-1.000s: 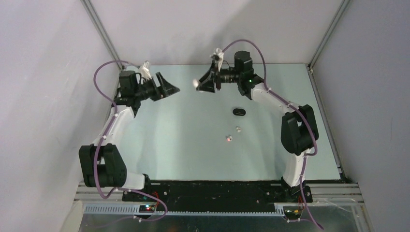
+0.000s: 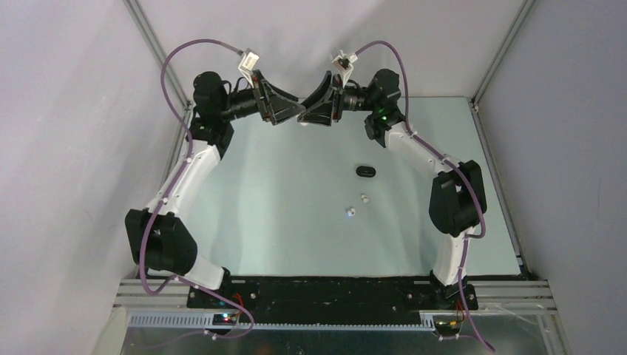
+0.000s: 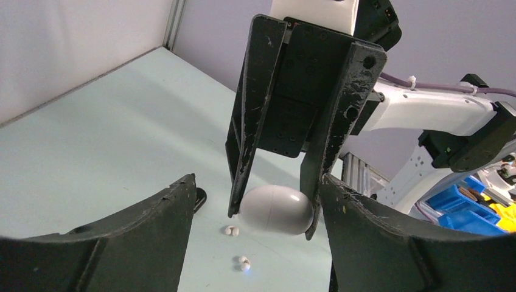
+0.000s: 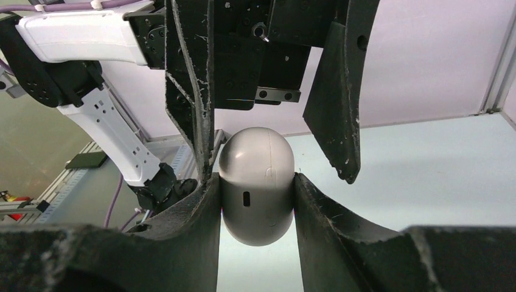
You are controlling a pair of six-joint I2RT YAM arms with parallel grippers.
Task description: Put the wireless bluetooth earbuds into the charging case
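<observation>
The white, rounded charging case (image 4: pixel 257 194) is held between the fingertips of my right gripper, above the table. My left gripper stands open with its fingers reaching to either side of the case. In the right wrist view one left finger (image 4: pixel 191 103) is close against the case's side, and the other is clearly apart from it. From the top view the case (image 2: pixel 304 123) is mostly hidden by both grippers. Two small white earbuds, one (image 2: pixel 364 197) farther back and one (image 2: pixel 350 211) nearer the front, lie apart on the table.
A black oval object (image 2: pixel 366 171) lies on the table just behind the earbuds. Elsewhere the pale tabletop (image 2: pixel 281 207) is bare. Both grippers meet near the back edge, so there is little room between them.
My left gripper has travelled right and toward the back until its fingers overlap the case. The right gripper has shifted slightly, still with the case. The earbuds stay in place.
</observation>
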